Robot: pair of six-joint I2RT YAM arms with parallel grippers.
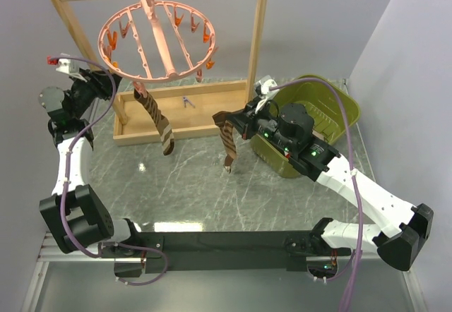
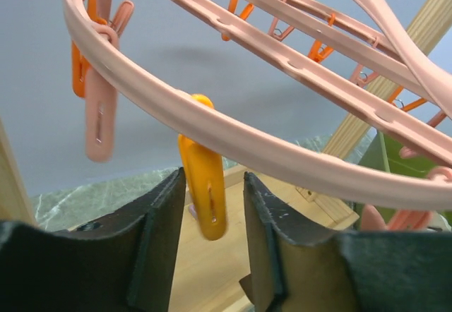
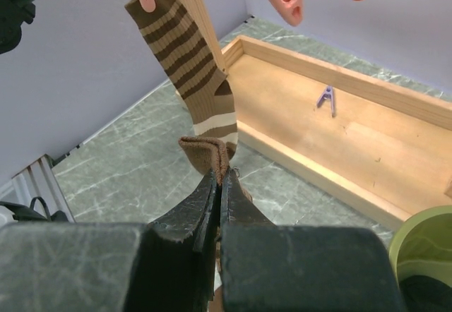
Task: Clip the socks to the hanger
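Note:
A pink round hanger [image 1: 167,70] with pink and orange clips hangs from the wooden rack. One brown striped sock [image 1: 155,118] dangles from its front clip. My left gripper is at the hanger's left, its fingers apart around the lower end of an orange clip [image 2: 205,178]; whether they touch it I cannot tell. My right gripper is shut on the top edge of a second brown sock [image 3: 205,150], which hangs below it, right of the first sock in the top view.
A wooden tray [image 1: 183,132] with a loose purple clip [image 1: 188,102] lies under the hanger. A green basket [image 1: 332,107] stands at the right. The rack's posts [image 1: 253,44] flank the hanger. The marble table in front is clear.

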